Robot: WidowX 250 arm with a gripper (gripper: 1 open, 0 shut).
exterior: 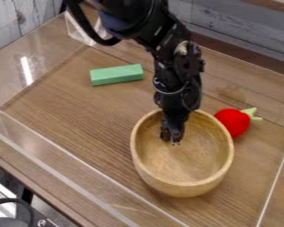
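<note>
My gripper [172, 129] points down from the black arm into the back left of a wooden bowl [184, 168]. Its fingertips are at the bowl's back rim, and the gripper looks shut on that rim, though the contact is dark and hard to see.
A green block [117, 74] lies at the back left of the wooden table [74, 124]. A red vegetable with a green stem [234, 121] sits just right of the bowl, behind it. The table's left part is otherwise clear.
</note>
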